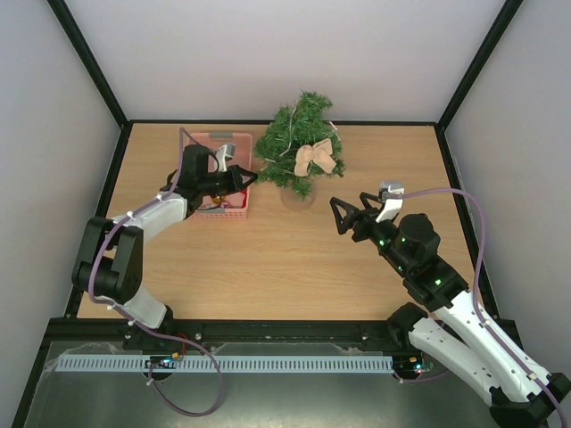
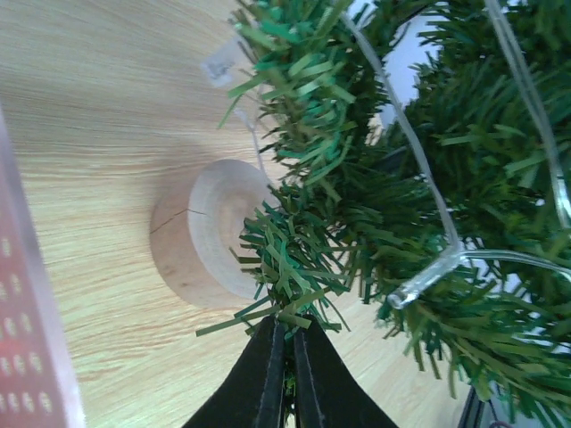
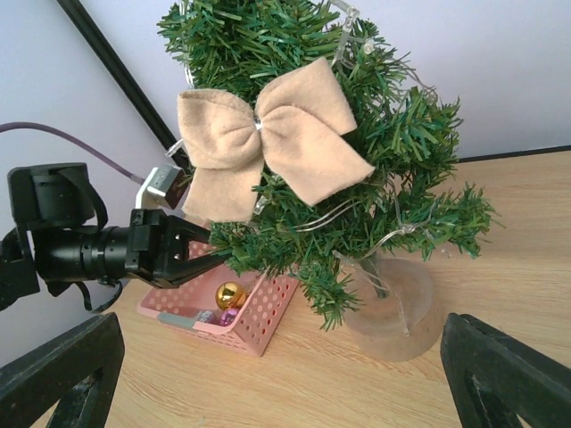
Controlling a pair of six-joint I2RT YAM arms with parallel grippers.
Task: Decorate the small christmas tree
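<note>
The small green christmas tree [image 1: 290, 143] stands at the back of the table on a round wooden base [image 3: 393, 312]. A beige bow [image 3: 268, 143] sits on its front, and a clear light string [image 2: 419, 169] winds through its branches. At the tree's left side my left gripper is shut on the tip of a low branch [image 2: 290, 267]. The tree leans and is turned, its bow facing right of front in the top view. My right gripper [image 1: 348, 214], apart from the tree at its front right, stands open with nothing between its fingers.
A pink basket [image 1: 243, 212] stands left of the tree, beneath my left gripper. It holds a gold ball [image 3: 229, 295], a purple ornament [image 3: 228, 316] and other small things. The front and middle of the table are clear.
</note>
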